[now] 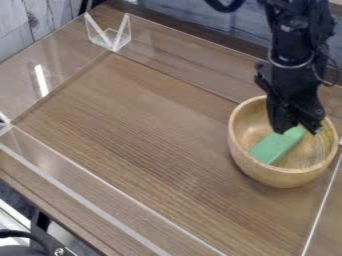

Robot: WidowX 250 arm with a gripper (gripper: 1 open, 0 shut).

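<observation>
A tan round bowl [249, 165] sits at the right of the wooden table, holding a light green block [278, 144] that lies diagonally on its bottom. My black gripper [286, 118] reaches down from the top right to the bowl's back part, just above the upper end of the green block. Its fingertips are close together; whether they touch the block is not clear.
The wooden table [127, 130] is bare across the middle and left. A clear plastic bracket [111, 35] stands at the back left, and dark cables lie beyond the front left edge.
</observation>
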